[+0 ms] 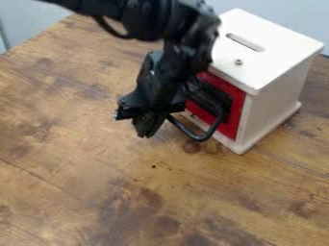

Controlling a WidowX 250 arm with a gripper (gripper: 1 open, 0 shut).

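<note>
The black gripper (144,119) hangs low over the wooden table, just in front of the white box (265,73) with the red front panel (230,116). Its fingers point down and look shut, with nothing visible between them. The arm covers the upper left part of the box and much of the red panel. A black looped handle (195,134) sticks out low from the panel, beside the gripper's right side.
Bare wooden table (77,183) fills the left and near areas. A pale wall stands behind the box and at the far top left.
</note>
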